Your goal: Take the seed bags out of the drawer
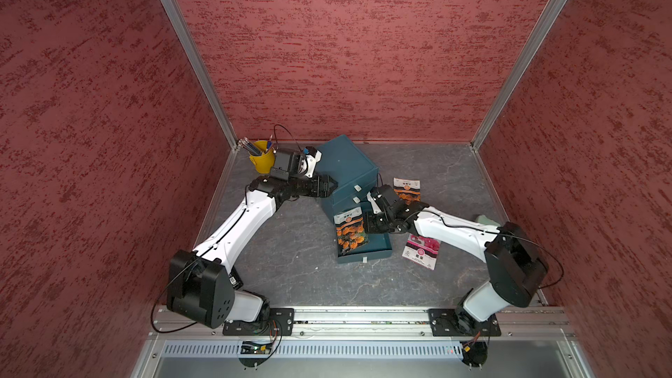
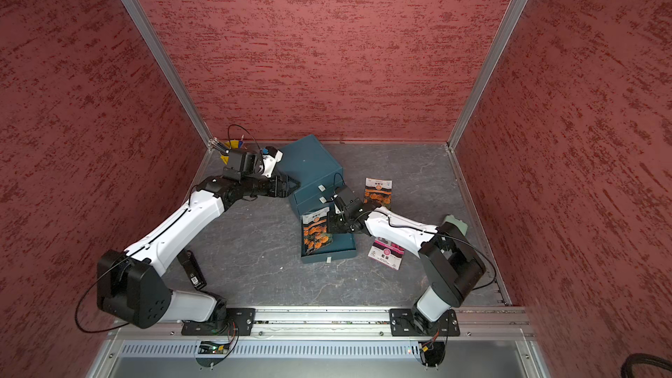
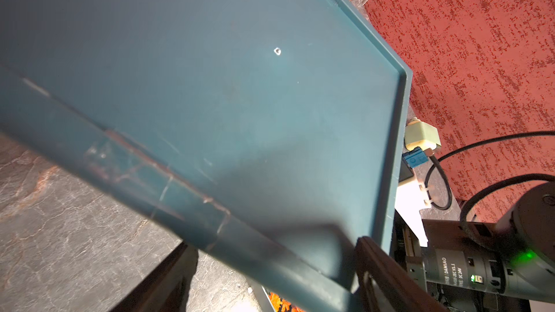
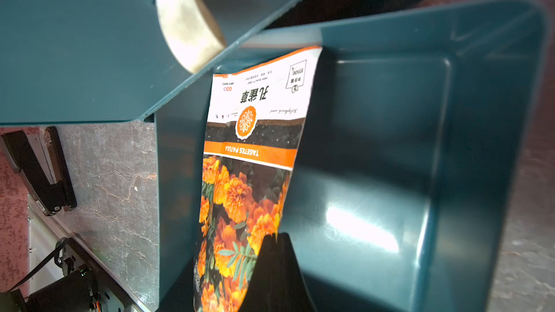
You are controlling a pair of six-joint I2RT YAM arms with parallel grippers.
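Note:
An orange marigold seed bag lies lengthwise along one side of the pulled-out blue drawer, slightly bowed. My right gripper is over the drawer, shut, its tips against the bag's inner edge; whether any of the bag is pinched cannot be made out. At the blue cabinet's left side, my left gripper is open, its fingers apart with the cabinet's edge between them. Two more bags lie on the table to the right: an orange one and a pink one, both partly covered by the right arm.
A yellow cup of pens stands at the back left. A black stapler-like tool lies near the left arm's base, and a green item at the right. The front middle of the table is clear.

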